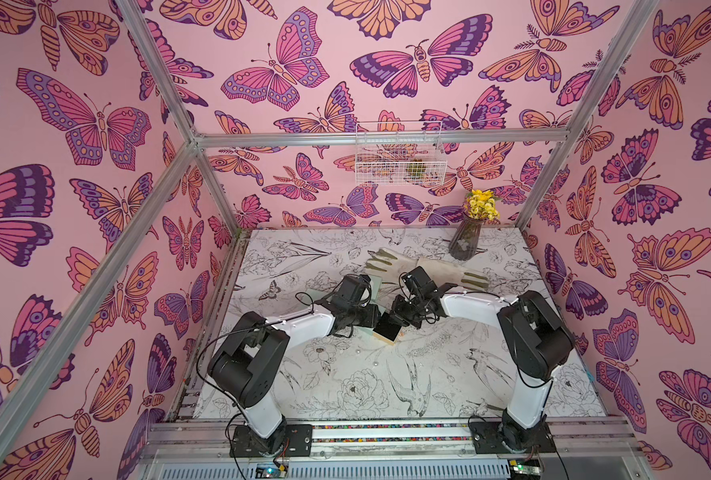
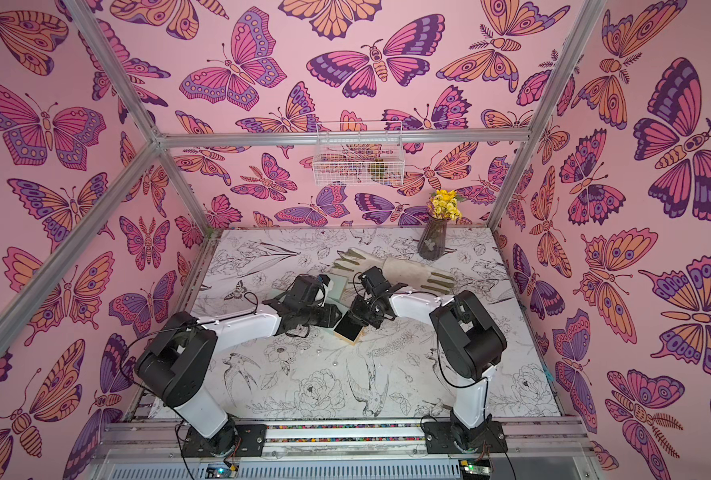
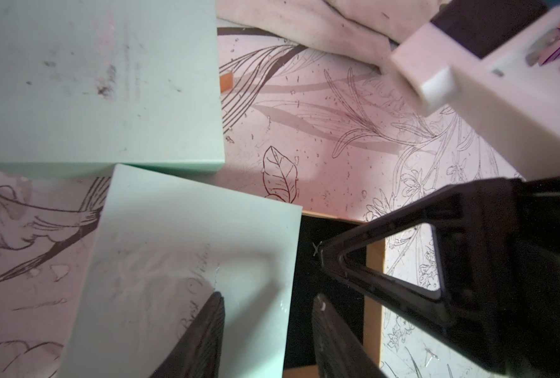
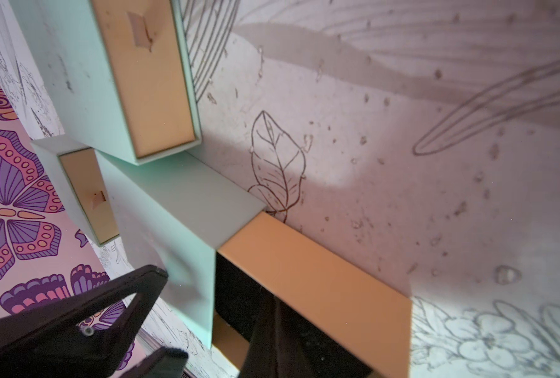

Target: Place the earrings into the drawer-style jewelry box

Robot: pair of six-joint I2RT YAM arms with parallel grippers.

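A mint jewelry box point(image 3: 191, 252) has its drawer point(image 4: 330, 289), tan-sided and black-lined, pulled partly out. In the left wrist view, my left gripper has its fingers apart, one over the box's top and the other over the drawer. The box's edge shows between them. My right gripper is shut with its tips over the drawer's black inside. At those tips, a tiny silvery earring-like speck point(image 3: 316, 248) shows in the left wrist view; whether it lies in the drawer or is at the fingers I cannot tell. No other earring is discernible.
A second mint box point(image 3: 97, 82) stands behind the first, and another mint box point(image 4: 81, 182) is seen beyond. White gloves point(image 1: 427, 269) and a vase of yellow flowers point(image 1: 467, 236) are farther back. The front of the table point(image 1: 371, 392) is clear.
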